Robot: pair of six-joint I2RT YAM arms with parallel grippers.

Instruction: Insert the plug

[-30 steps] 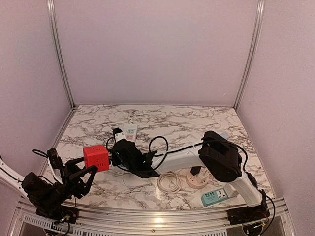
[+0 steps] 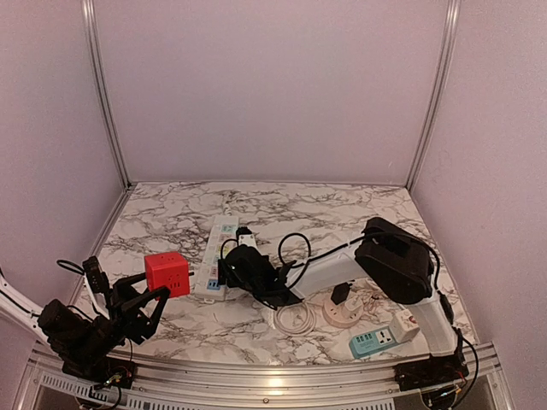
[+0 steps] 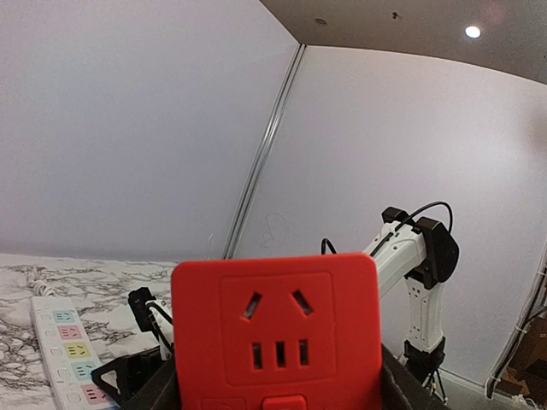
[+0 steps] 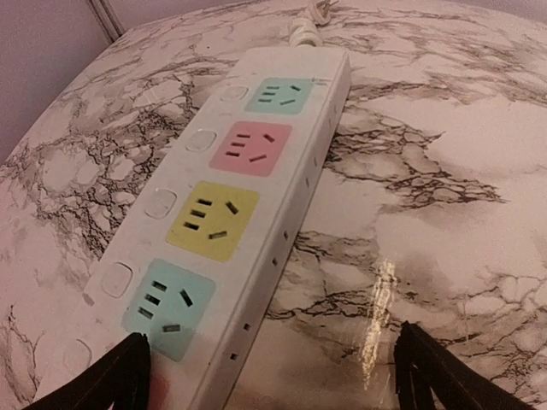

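My left gripper (image 2: pixel 147 314) is shut on a red cube-shaped socket block (image 2: pixel 167 274), held up at the left. In the left wrist view the block's socket face (image 3: pixel 278 329) has empty slots. A small stub shows at the block's right side in the top view, too small to make out. My right gripper stands open above the table, nothing visible between its fingers. A white power strip (image 4: pixel 282 64) with coloured sockets lies under and left of it; the sockets in sight are empty. I cannot make out a loose plug.
At the front right lie a coiled white cable (image 2: pixel 295 318), a round pinkish socket (image 2: pixel 343 313) with a black piece on it, and a teal-and-white adapter (image 2: pixel 373 342). Bare marble table (image 2: pixel 316 205) stretches across the back.
My right gripper has drawn back to the right, away from the red block, uncovering more of the power strip. The left arm and block have stayed still.
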